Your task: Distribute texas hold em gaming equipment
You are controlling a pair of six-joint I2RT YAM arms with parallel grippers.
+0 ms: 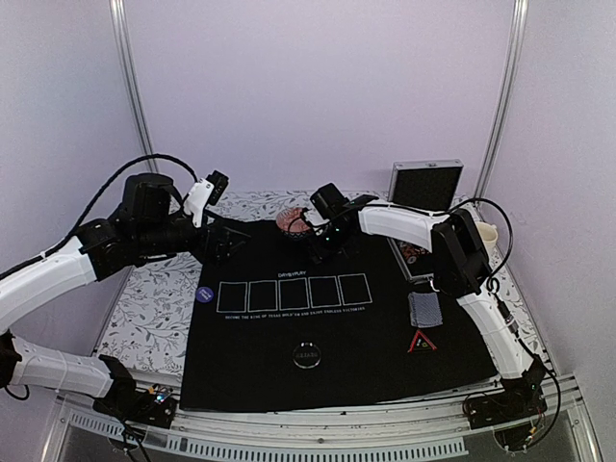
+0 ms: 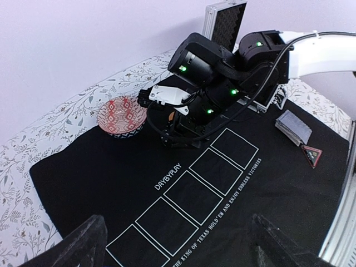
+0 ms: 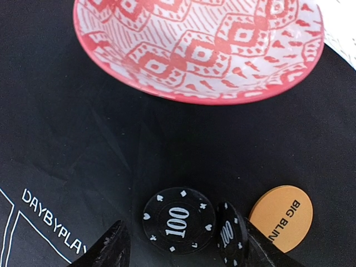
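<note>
Black chips marked 100 lie by the patterned red-and-white bowl (image 3: 203, 61) in the right wrist view. One black chip (image 3: 178, 221) lies face up between the fingers of my right gripper, which is low over the mat and open. A second black chip (image 3: 229, 236) stands tilted, nearly edge-on, against the right-hand finger. Just beyond that finger is an orange BIG BLIND chip (image 3: 283, 214), partly covered. My left gripper hangs open and empty over the mat's left side. A purple chip (image 1: 204, 295) rests at the mat's left edge.
An open case (image 1: 426, 183) stands at the back right, with a card stack (image 1: 424, 309) and a red-edged triangle (image 1: 421, 342) in front. A round dark disc (image 1: 307, 355) lies front centre. Around the printed card boxes (image 1: 294, 295) the mat is clear.
</note>
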